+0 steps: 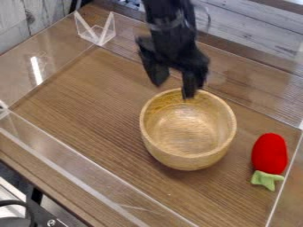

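My gripper (pixel 175 73) is a blurred black shape in the upper middle, above the back rim of a wooden bowl (pixel 186 137). The bowl looks empty. Despite the blur, the two fingers can be seen standing apart. A red strawberry-like object (pixel 268 154) with a green top lies right of the bowl, near the right edge.
A clear plastic container (pixel 97 28) sits at the upper left. The wooden table (pixel 71 124) is bare to the left of the bowl. A dark cable or ring (pixel 14 209) shows at the bottom left corner.
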